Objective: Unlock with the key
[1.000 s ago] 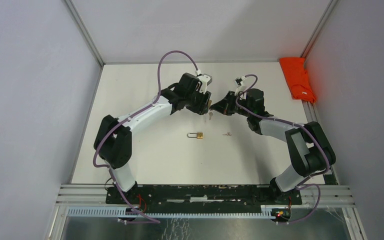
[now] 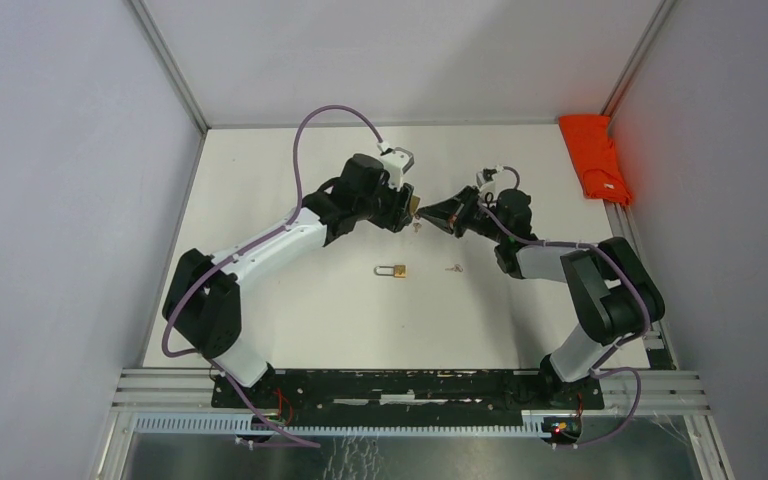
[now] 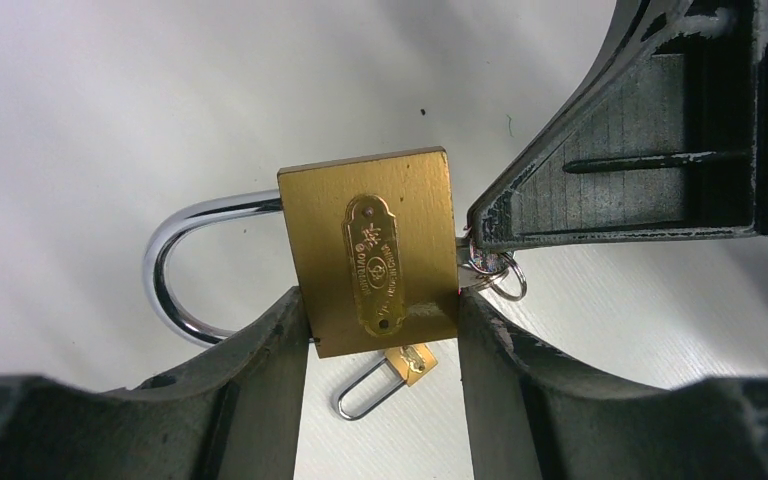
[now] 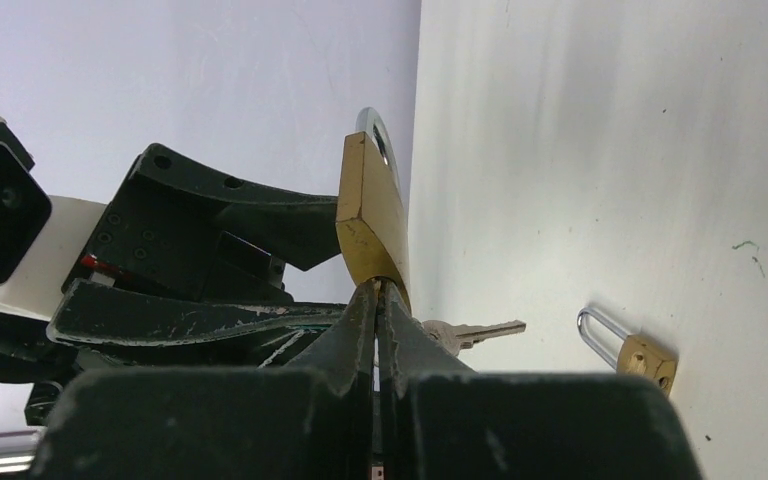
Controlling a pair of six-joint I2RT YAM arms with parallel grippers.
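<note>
A large brass padlock [image 3: 368, 255] with steel shackle is raised in my left gripper, which is shut on its body. My right gripper is shut at the padlock's lower end, with a key ring [image 3: 510, 285] beside it; whether it grips a key there is hidden. A key [image 4: 490, 330] hangs below the padlock, pointing sideways in the right wrist view. A smaller padlock [image 2: 398, 271] lies on the table, with loose keys [image 2: 454, 268] to its right in the top view.
A red cloth [image 2: 596, 158] lies at the back right corner. The white table [image 2: 270, 170] is otherwise largely clear around both arms.
In the top view, both grippers and the held padlock have shifted slightly leftward. The small padlock and loose keys on the table are unchanged.
</note>
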